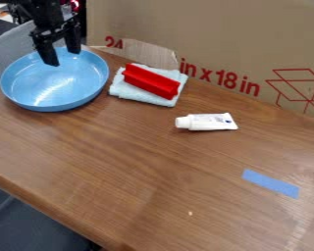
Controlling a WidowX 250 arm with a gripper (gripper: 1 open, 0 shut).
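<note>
My black gripper (pixel 60 47) is at the top left, open, its fingers hanging over the back part of a blue round plastic dish (pixel 52 94), with nothing visible between them. The dish sits on the wooden table's left side. Right of it, a red block-shaped object (pixel 150 80) lies on a folded pale cloth (pixel 130 92). A white tube (pixel 206 122) lies on its side further right.
A cardboard box wall (pixel 238 39) stands along the back. A strip of blue tape (pixel 270 181) is on the table at right. The front and middle of the wooden table (pixel 146 186) are clear. The table's edge drops away at lower left.
</note>
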